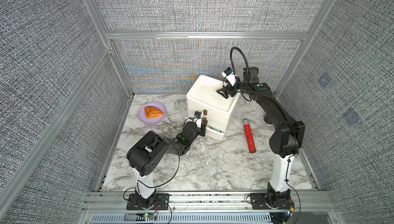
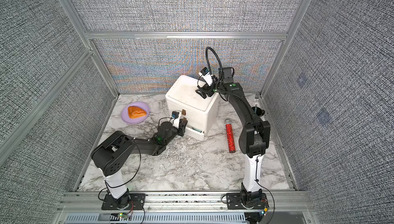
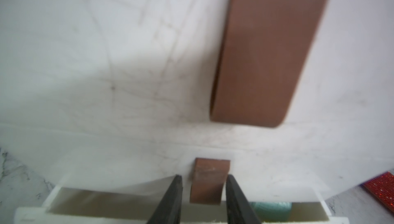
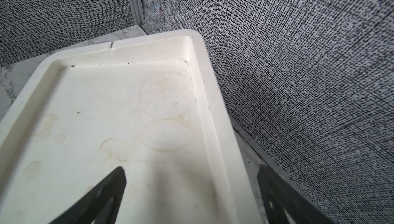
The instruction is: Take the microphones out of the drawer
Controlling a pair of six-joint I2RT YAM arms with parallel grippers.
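The white drawer box stands mid-table, its bottom drawer partly pulled out. A green-teal object lies inside that drawer; I cannot tell whether it is the microphone. My left gripper is at the box front, fingers part open either side of the lower brown handle; contact is unclear. The upper brown handle is just above. My right gripper stands open over the right rim of the box's lid, with the rim between its fingers.
A purple plate with a pastry is left of the box. A red tube lies to the right. A dark object and fork are at the far right. The front table is clear.
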